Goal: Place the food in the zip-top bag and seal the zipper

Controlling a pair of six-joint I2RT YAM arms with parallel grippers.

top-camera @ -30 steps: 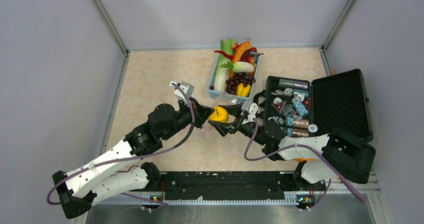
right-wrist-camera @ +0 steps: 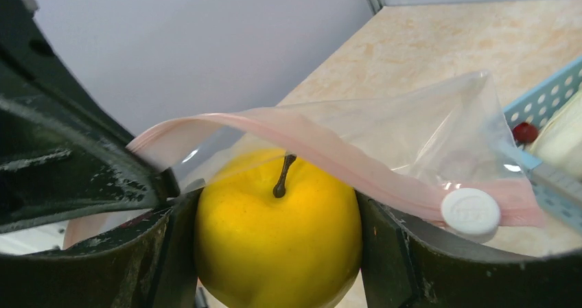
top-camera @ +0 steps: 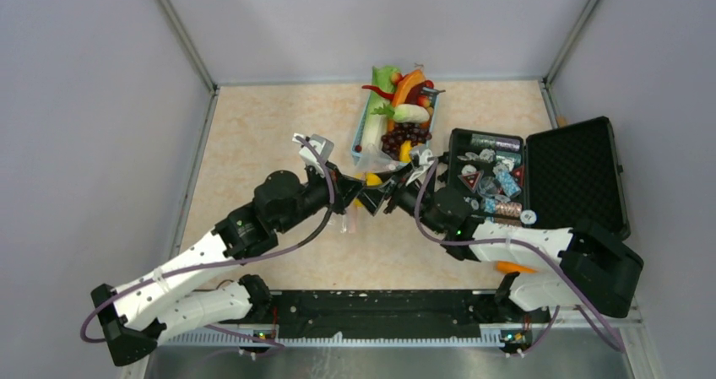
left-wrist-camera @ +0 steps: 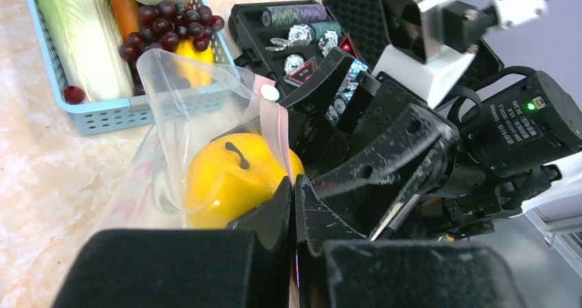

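The zip top bag [left-wrist-camera: 165,95] hangs with its mouth open, its pink zipper strip pinched in my left gripper, which is shut on it. Inside the mouth sits a yellow apple, also seen in the right wrist view between the fingers of my right gripper, which is part open around it. In the right wrist view the bag's pink zipper strip, with its white slider [right-wrist-camera: 470,208], arches over the apple. In the top view both grippers meet at the middle of the table, largely covering the bag and apple.
A blue basket [left-wrist-camera: 103,119] of vegetables and fruit stands behind the bag. An open black case [top-camera: 574,172] of small items lies at the right. The left part of the table [top-camera: 245,126] is clear.
The right gripper has shifted up and carried the apple further into the bag's mouth, where it is more hidden from above. The left gripper has moved slightly right.
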